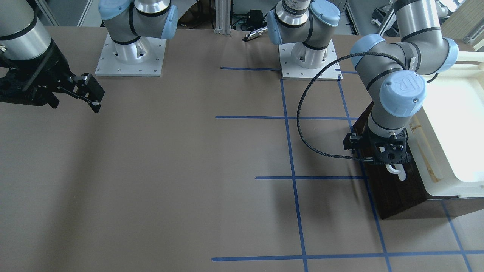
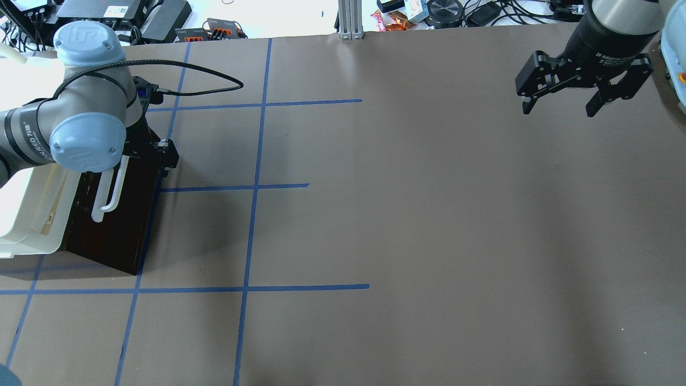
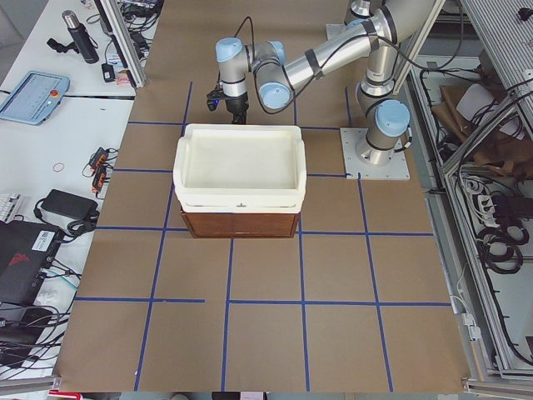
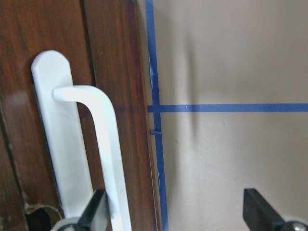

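A dark wooden box [image 1: 394,199] with a white tray [image 3: 240,197] on top carries a white bar handle [image 4: 108,139] on its side face. My gripper is at that handle, open, with its fingertips wide apart in the left wrist view; one finger [image 4: 96,216] is right against the handle bar, the other [image 4: 260,211] stands over bare table outside the box. In the front view my gripper hides part of the handle and the box's face.
Blue tape lines [image 1: 295,195] form a grid on the table. Another arm's black gripper [image 2: 585,77] hangs at the far side, away from the box. Two arm bases [image 1: 311,65] stand at the back. The middle of the table is clear.
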